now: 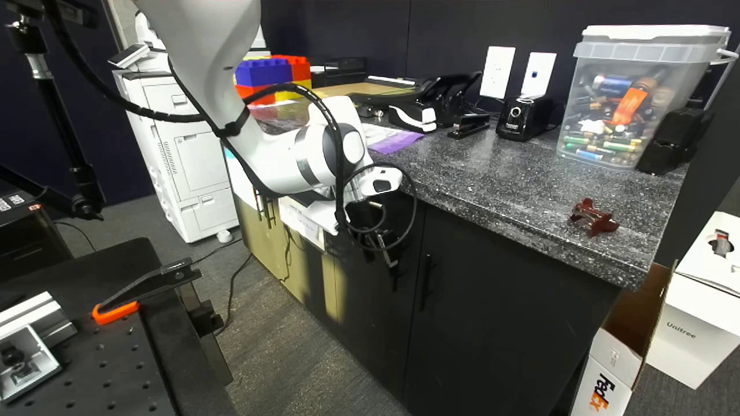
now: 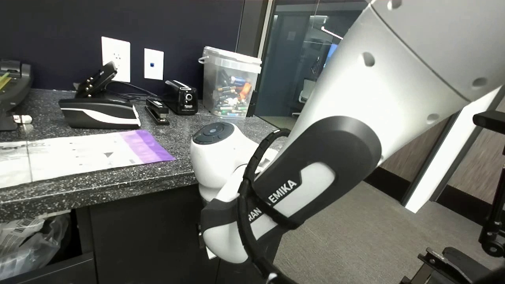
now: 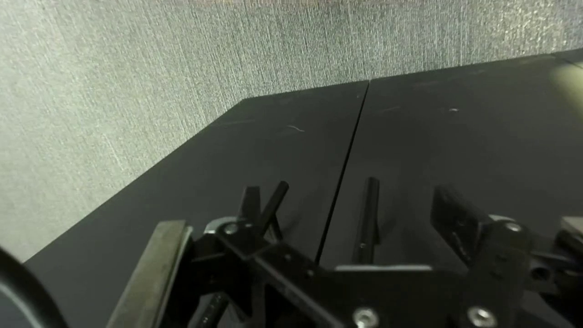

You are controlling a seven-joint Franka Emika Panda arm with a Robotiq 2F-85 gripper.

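My gripper stands open in the wrist view, facing the black cabinet doors [image 3: 437, 142], with nothing held. Two upright black bar handles flank the door seam. The left handle [image 3: 274, 202] appears close to my left finger [image 3: 250, 203]; the right handle [image 3: 368, 213] appears in the gap, well clear of the right finger [image 3: 451, 221]. Contact cannot be judged. In exterior view 1 my gripper [image 1: 383, 251] is low in front of the cabinet, overlapping one handle, while the other handle [image 1: 424, 281] shows to its right. Exterior view 2 hides the gripper behind the arm.
The speckled countertop [image 1: 499, 187] overhangs the doors above my gripper. An open drawer [image 2: 47, 269] holding plastic bags lies left in exterior view 2. A dark red object [image 1: 594, 217] and a battery bucket [image 1: 624, 97] sit on the counter. Boxes [image 1: 694, 326] stand at its right end.
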